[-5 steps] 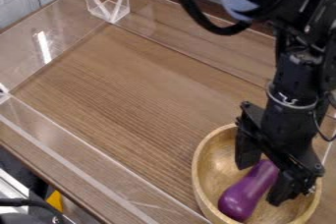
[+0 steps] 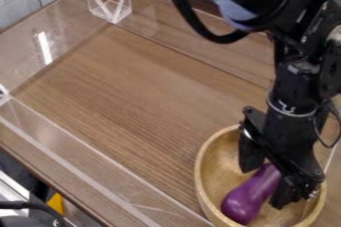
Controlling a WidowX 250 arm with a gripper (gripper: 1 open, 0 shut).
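Observation:
My black gripper (image 2: 277, 163) reaches down from the upper right into a tan bowl (image 2: 213, 179) at the bottom right. It stands open over a purple eggplant (image 2: 245, 200) lying in the bowl. The fingers sit around the eggplant's upper end, which they partly hide.
The wooden table (image 2: 120, 102) is clear to the left and behind the bowl. Clear plastic edging runs along its left side, with a small clear bracket (image 2: 110, 4) at the back left. Dark cables lie at the lower left.
The gripper has shifted very slightly around the upper end of the eggplant. The bowl and eggplant look nearly unchanged.

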